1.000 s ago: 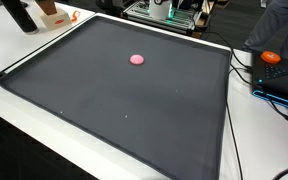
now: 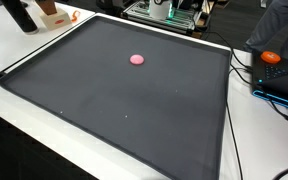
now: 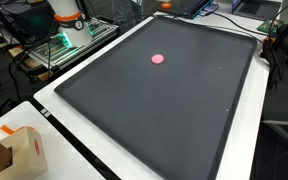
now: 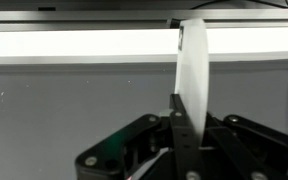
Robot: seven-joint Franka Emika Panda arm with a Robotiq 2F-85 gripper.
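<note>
A small round pink disc (image 2: 137, 59) lies flat on the dark grey board, towards its far side in exterior view 1. Exterior view 2 shows the same pink disc (image 3: 157, 58) with bare surface all round it. My gripper appears only in the wrist view, where it is shut. One narrow white shape (image 4: 192, 80) rises from its black linkage; no separate object can be made out between the fingers. Below it are the board and its white border. No disc shows in the wrist view.
The dark board (image 2: 124, 105) is otherwise clear, with a low raised rim. A white table edge (image 3: 94, 145) surrounds it. A laptop with an orange object (image 2: 270, 57) stands at the right, with cables nearby. A pale wooden box (image 3: 24, 150) occupies the near left corner.
The pink disc and board have stayed in place.
</note>
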